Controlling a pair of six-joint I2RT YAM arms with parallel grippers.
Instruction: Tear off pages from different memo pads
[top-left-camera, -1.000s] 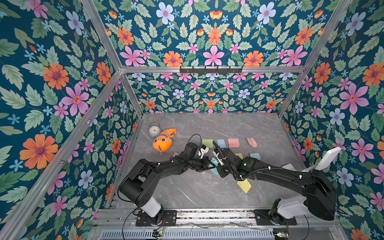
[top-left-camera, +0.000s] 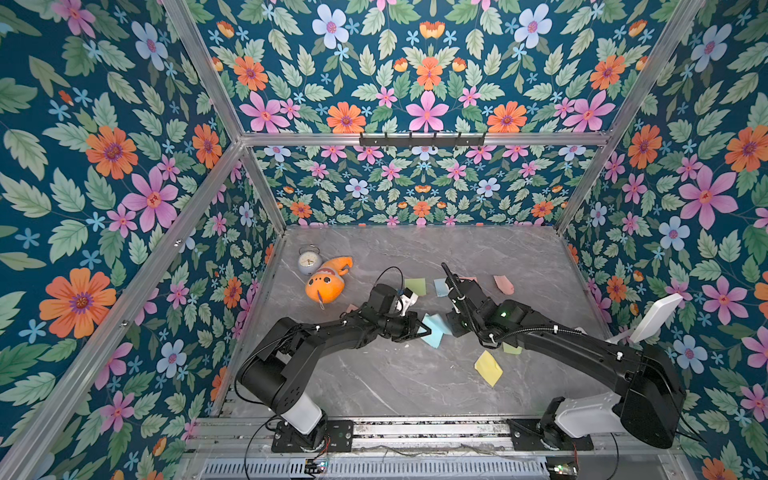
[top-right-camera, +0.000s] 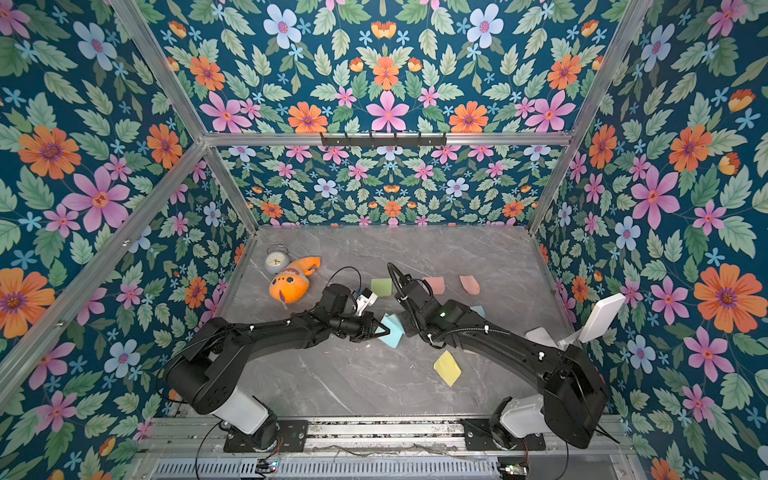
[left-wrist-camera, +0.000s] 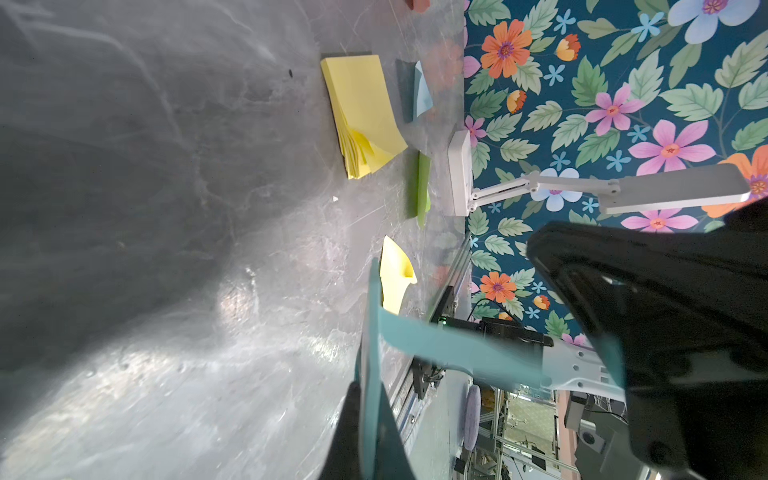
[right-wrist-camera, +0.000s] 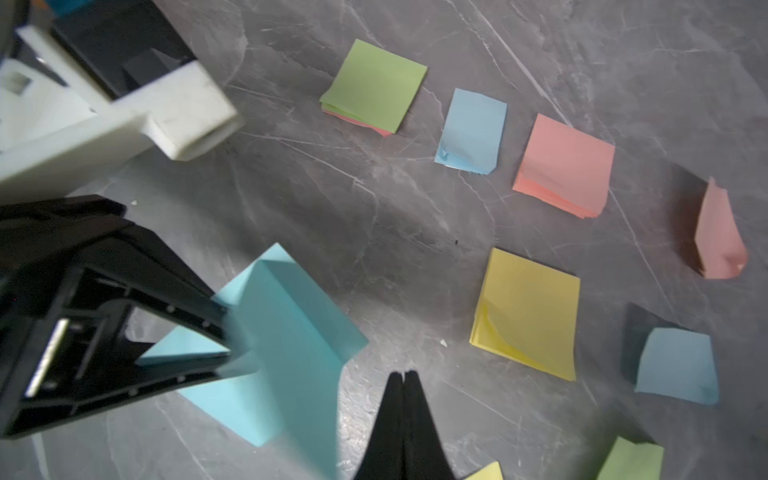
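My left gripper (top-left-camera: 417, 328) is shut on a cyan paper, which stands folded up in the left wrist view. My right gripper hangs just to its right, shut with nothing visible between its fingertips. Beyond lie a yellow pad (right-wrist-camera: 524, 308), green pad (right-wrist-camera: 374, 84), pink pad (right-wrist-camera: 564, 164) and small blue pad (right-wrist-camera: 472, 128). Loose torn sheets include pink (right-wrist-camera: 718, 232), blue (right-wrist-camera: 676, 364), green (right-wrist-camera: 628, 464) and yellow (top-right-camera: 448, 368).
An orange plush toy (top-left-camera: 325, 284) and a clock (top-left-camera: 309, 261) stand at the back left. A white lamp (top-right-camera: 600, 316) stands at the right. The front left and the back of the table are mostly clear.
My right gripper closed at the cyan paper but didn't catch hold of it. My right arm has risen and shifted slightly, its wrist turned, uncovering more of the cyan paper in the top left view. My left arm looks unmoved.
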